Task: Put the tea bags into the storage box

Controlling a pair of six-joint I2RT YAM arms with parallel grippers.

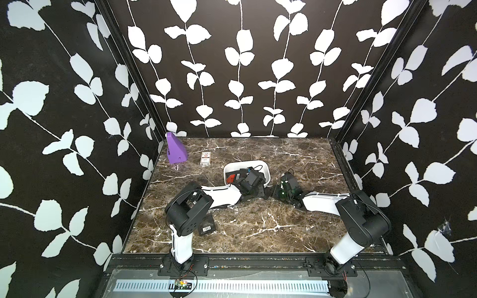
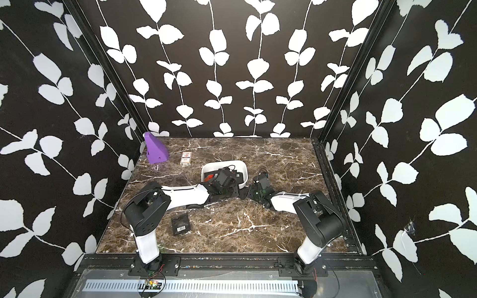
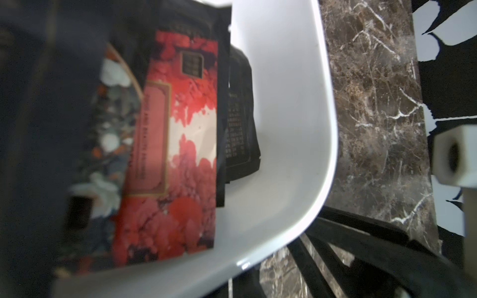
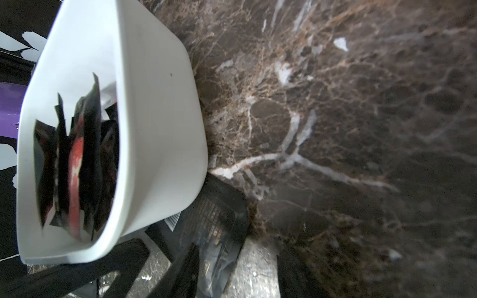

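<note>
The white storage box [image 1: 265,171] stands mid-table, with several dark and red tea bags [image 4: 75,168] upright inside. Just in front of it, my left gripper [image 1: 261,192] is shut on a thin black tea bag [image 4: 218,213]. That bag sticks out toward my right gripper, which is open, its two fingers on either side of the bag's free end. The left wrist view looks into the box, where a red printed packet [image 3: 191,149] leans close to the camera. Another black tea bag [image 1: 206,226] with a barcode lies flat near the left arm's base.
At the back left are a purple stand [image 1: 176,149] and a small white-and-red pack [image 1: 205,158]. The left forearm [image 1: 221,196] crosses in front of the box. Free table lies behind the box and at front centre.
</note>
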